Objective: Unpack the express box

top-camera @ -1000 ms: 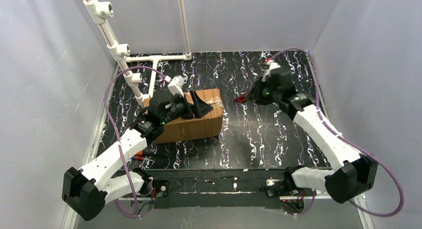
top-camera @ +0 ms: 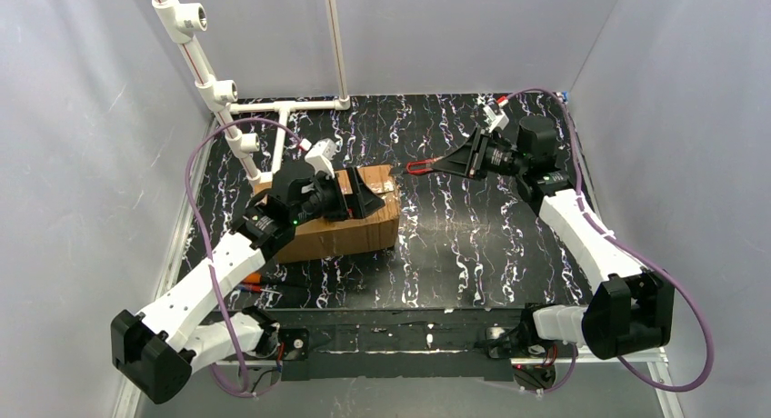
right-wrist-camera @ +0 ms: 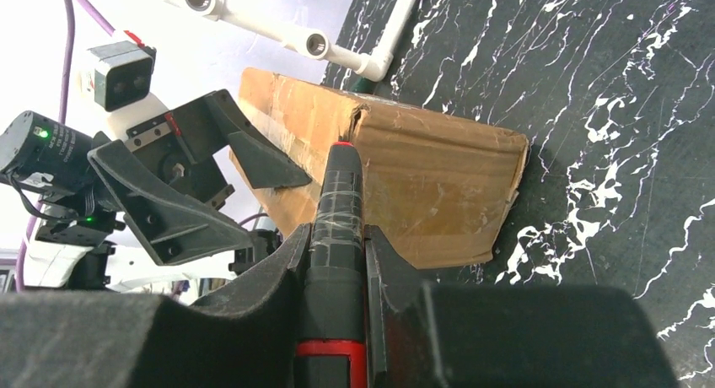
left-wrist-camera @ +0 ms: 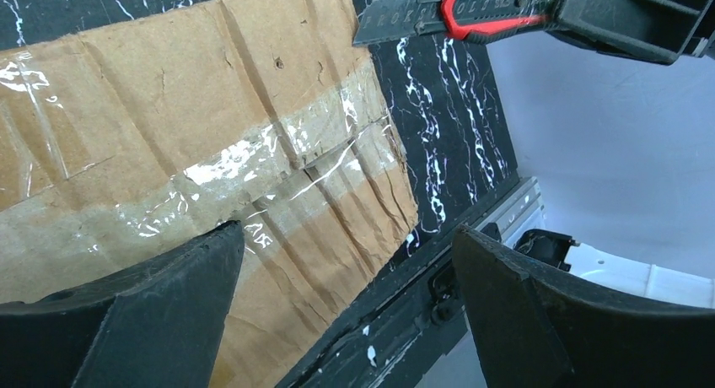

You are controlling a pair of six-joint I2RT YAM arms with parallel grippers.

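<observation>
A taped cardboard box lies left of centre on the dark marbled table, its top crossed by clear tape with a slit along the seam. My left gripper is open over the box top, nothing between its fingers. My right gripper is shut on a red-and-black utility knife. In the left wrist view the blade is at the box's far right corner; whether it touches cannot be told.
White pipes stand behind and left of the box. Orange-and-black tools lie at the front left. The table is clear on the right.
My right gripper with the knife has moved left toward the box. The box has shifted slightly left; my left gripper has moved little.
</observation>
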